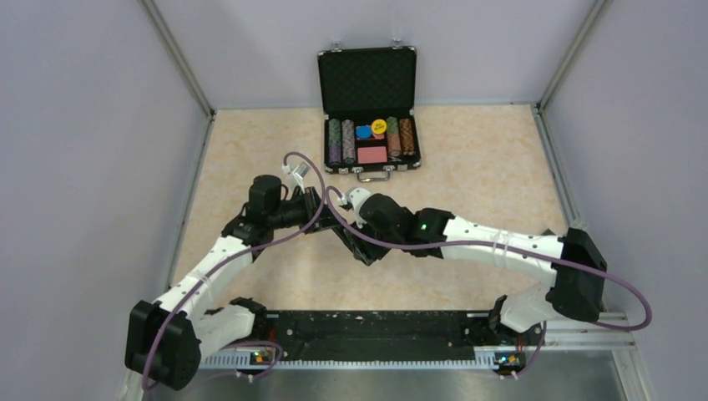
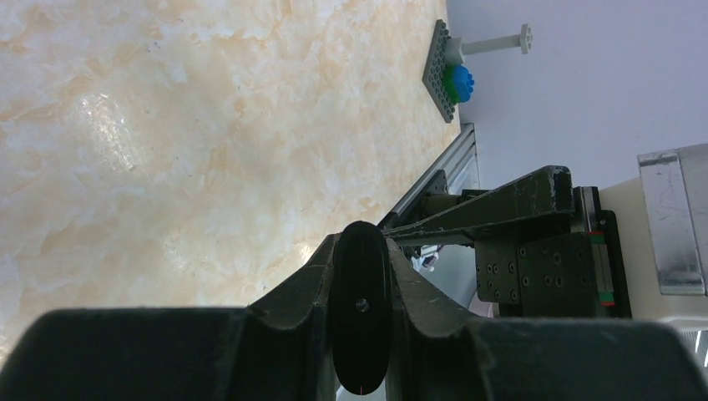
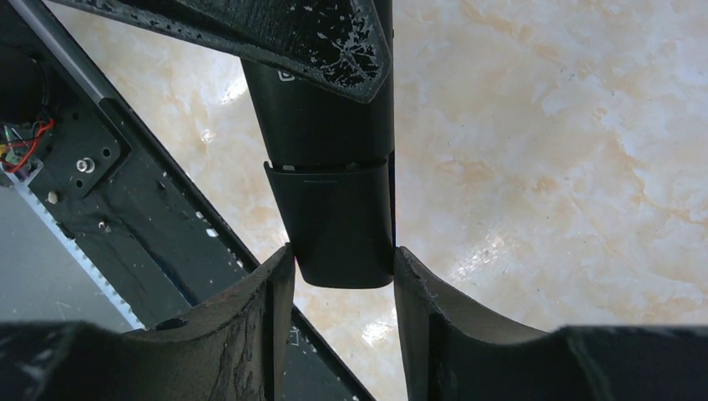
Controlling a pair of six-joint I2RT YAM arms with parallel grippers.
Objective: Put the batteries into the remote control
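A black remote control (image 3: 317, 117) is held in the air between my arms near the middle of the table. My left gripper (image 1: 321, 209) is shut on it; one of its fingers crosses the top of the right wrist view, and in the left wrist view the remote's dark rounded end (image 2: 361, 301) points at the camera. The remote's battery cover (image 3: 334, 225) sits slightly out of line, with a gap at its upper edge. My right gripper has its fingertips at both sides of the cover's lower end, part open around it. No batteries can be made out.
An open case of poker chips (image 1: 371, 142) stands at the back middle. A grey brick plate (image 2: 438, 67) with a post lies at the table's side in the left wrist view. The table (image 1: 476, 159) is clear around the arms, with the dark front rail below them.
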